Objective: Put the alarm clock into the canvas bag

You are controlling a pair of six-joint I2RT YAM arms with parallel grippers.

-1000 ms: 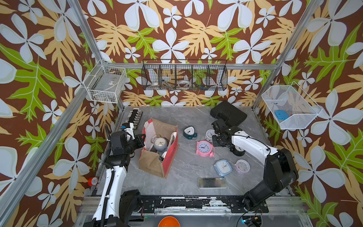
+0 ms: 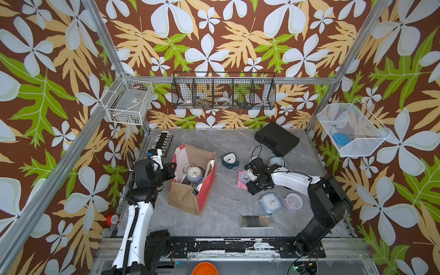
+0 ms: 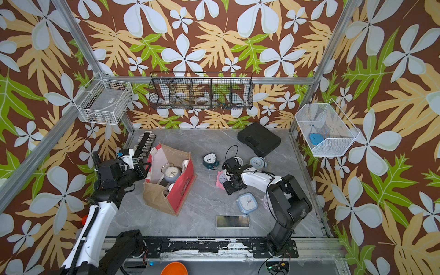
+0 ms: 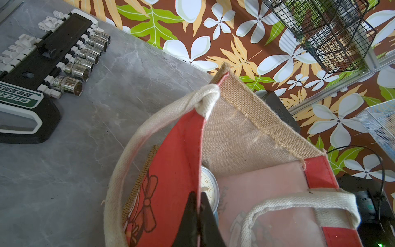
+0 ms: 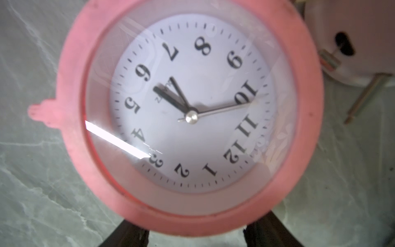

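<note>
The pink alarm clock [image 5: 84, 181] lies face up on the table, partly covered by my right arm in the top views. My right gripper is open low over it, its fingers [image 5: 131, 232] partly hidden below the clock's rim and spread apart. The canvas bag [image 2: 207, 185], tan with red sides and white handles, stands open to the left. A grey round clock [image 2: 194, 173] is inside. My left gripper is shut at the bag's left rim, the thin red edge running in between its fingertips.
Near the pink clock are a teal clock [image 2: 230, 160], a blue square clock [image 2: 270, 203], a pale pink round clock [image 2: 293, 200] and a light-blue clock [image 3: 258, 162]. A black case [image 2: 277, 138] lies behind, a flat box [image 2: 257, 221] in front. Table between bag and clocks is clear.
My right gripper has moved left and toward the front, from beside the pink clock to over it. The left arm, the bag and the pink clock show no clear movement.
</note>
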